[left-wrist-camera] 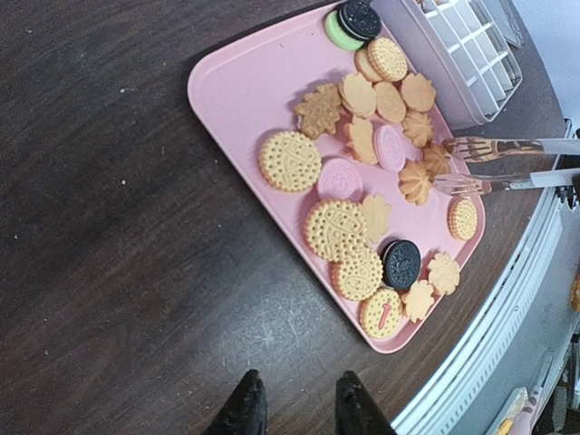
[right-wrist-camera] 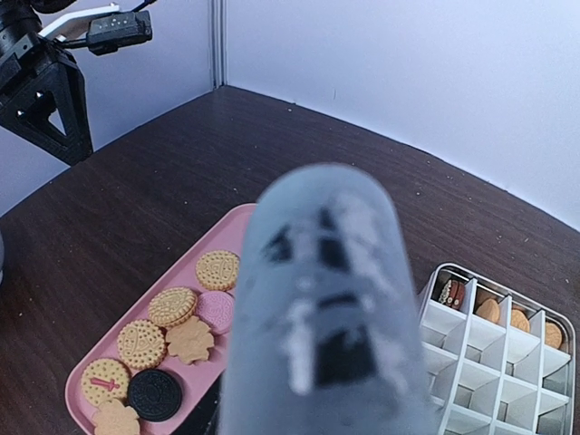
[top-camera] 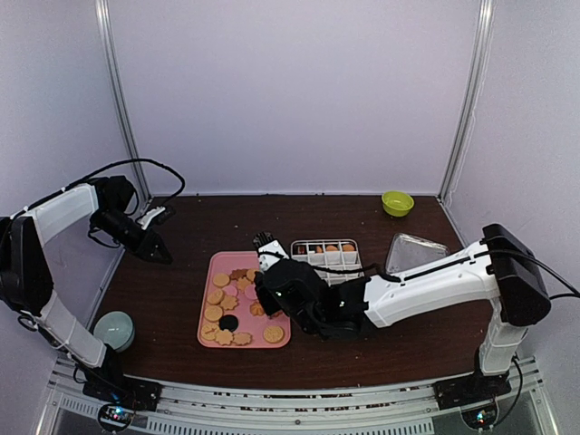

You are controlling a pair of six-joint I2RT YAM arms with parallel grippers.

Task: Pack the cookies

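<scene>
The pink tray point(top-camera: 207, 331) holds assorted cookies, including a black sandwich cookie point(left-wrist-camera: 401, 265) and pink rounds point(left-wrist-camera: 340, 178). Right of it is the white divided box point(right-wrist-camera: 480, 367), with cookies in its back row. My right gripper point(top-camera: 265, 294) is low over the tray's right side; in the left wrist view its clear fingers reach onto flower cookies point(left-wrist-camera: 415, 183). Whether it grips one is hidden; it looks nearly shut. My left gripper hangs apart at the upper left, fingers parted and empty.
A pale bowl point(top-camera: 114, 331) sits front left, a green bowl point(top-camera: 398, 203) back right, a clear lid point(top-camera: 416, 252) right of the box. The back of the table is otherwise clear.
</scene>
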